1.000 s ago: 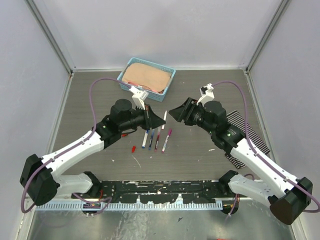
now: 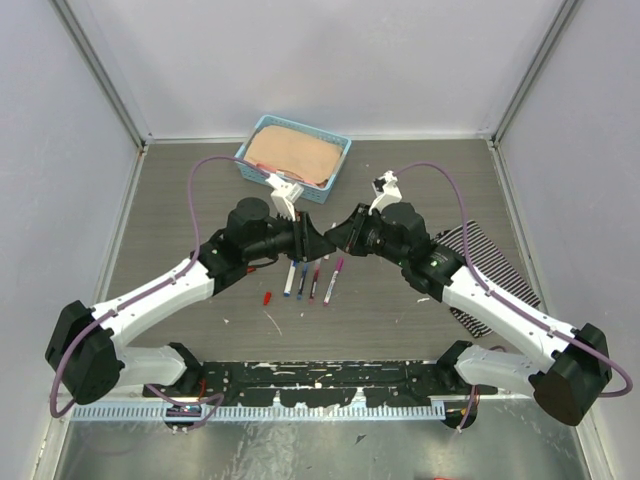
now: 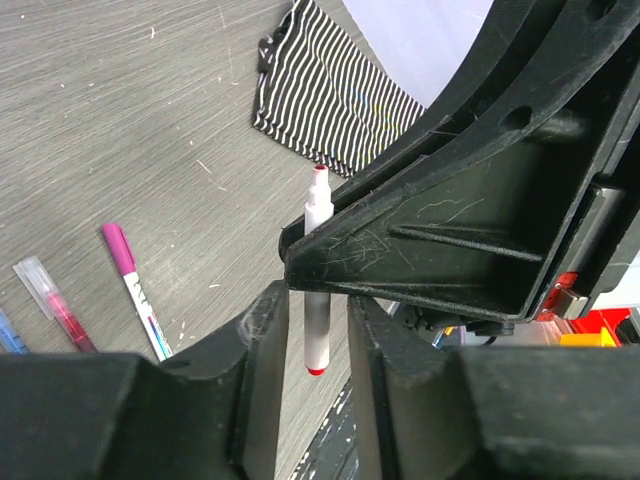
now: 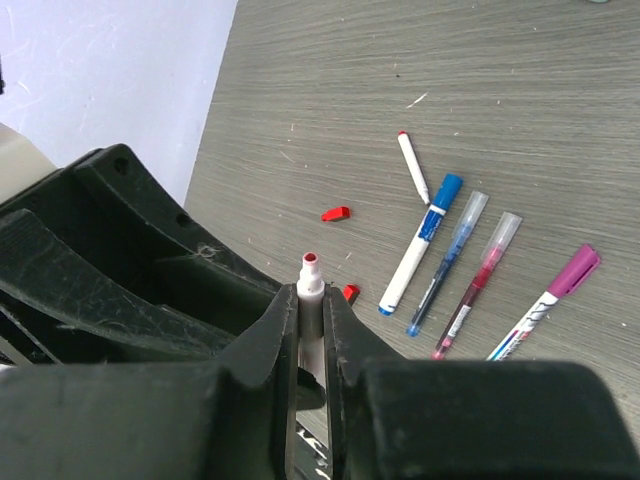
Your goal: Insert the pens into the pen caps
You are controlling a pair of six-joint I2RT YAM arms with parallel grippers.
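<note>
A white marker body with red ends (image 3: 317, 335) stands upright between the two grippers. My right gripper is shut on it, its fingers (image 4: 280, 340) closing from both sides. The left gripper is open around the marker's lower part, with gaps on both sides. Below on the table lie two small red caps (image 4: 336, 214), one of them partly behind the marker. Beyond them is another thin white marker (image 4: 412, 168) with a red tip.
A blue-capped marker (image 4: 421, 245), a clear-capped blue pen (image 4: 448, 262), a clear-capped red pen (image 4: 478, 284) and a purple-capped marker (image 4: 545, 302) lie side by side. A light-blue basket (image 2: 334, 179) stands at the back. Striped cloth (image 2: 487, 262) lies at the right.
My right gripper has moved left to the marker and closed on it. The left gripper, earlier shut on the marker, has opened.
</note>
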